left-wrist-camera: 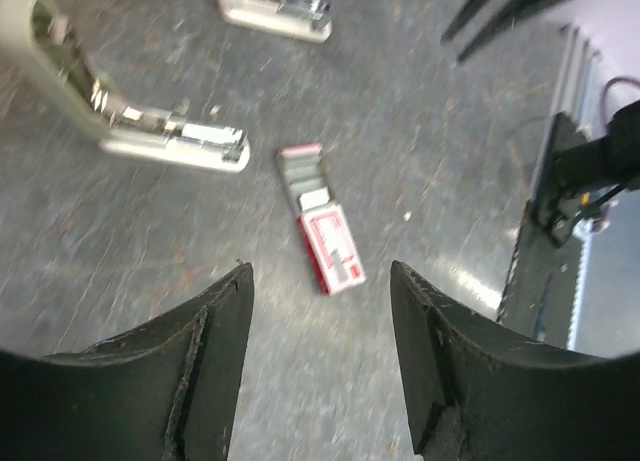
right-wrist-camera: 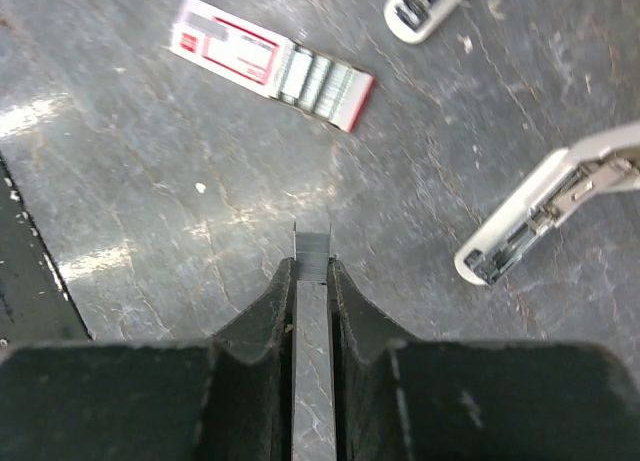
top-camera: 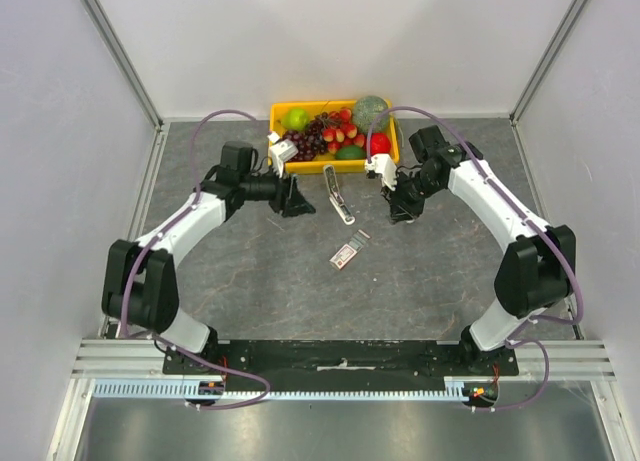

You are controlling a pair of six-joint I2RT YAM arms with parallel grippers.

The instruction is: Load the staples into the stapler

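Observation:
My right gripper is shut on a small grey strip of staples (right-wrist-camera: 312,246), held over the table. A white-and-red staple box lies with rows of staples showing at one end, also seen in the left wrist view (left-wrist-camera: 330,243). Two open staplers lie near it: one (right-wrist-camera: 510,231) at the lower right of the right wrist view, another (right-wrist-camera: 420,6) at its top. My left gripper is open with nothing between its fingers, left of the staplers in the top view.
A yellow tray (top-camera: 278,161) of fruit stands at the back, behind the staplers. The front half of the grey table (top-camera: 420,291) is clear apart from the box.

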